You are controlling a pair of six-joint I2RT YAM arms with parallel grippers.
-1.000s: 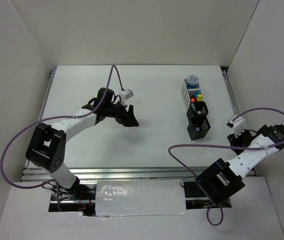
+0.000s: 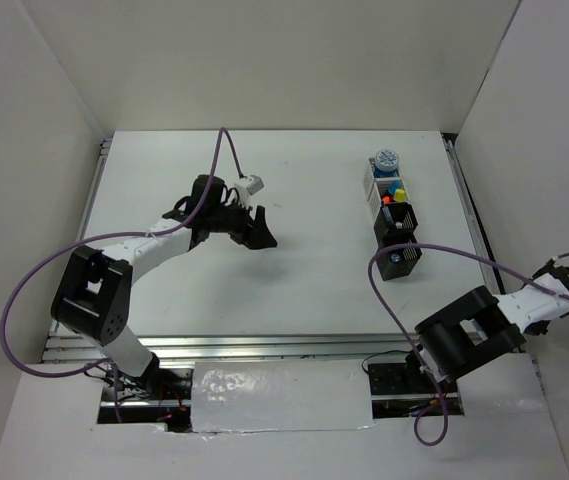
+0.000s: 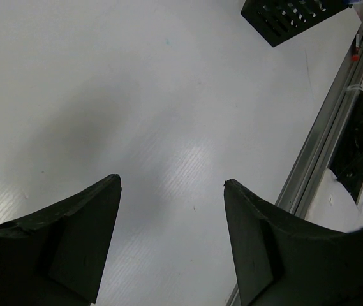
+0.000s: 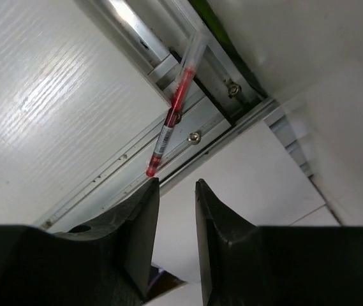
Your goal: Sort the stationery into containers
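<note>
A red pen with a clear cap (image 4: pixel 178 105) lies across the metal rail at the table's corner, beyond the fingertips in the right wrist view. My right gripper, its fingers part open, has nothing between its fingers. Over the bare table, my left gripper is open and empty. Black containers (image 2: pixel 396 225) stand in a row at the table's right side, with small red and yellow items (image 2: pixel 398 194) in one compartment. A blue round roll (image 2: pixel 387 161) sits at the far end of the row.
The table's middle and left (image 2: pixel 314 200) are clear. A metal rail (image 2: pixel 264 345) runs along the front edge. A wall (image 2: pixel 534 150) rises close by on the right, near the right arm. Purple cables loop over both arms.
My right arm has swung right, away from the containers and past the table's right edge toward the wall. The left arm stays nearly still, and the containers have not moved.
</note>
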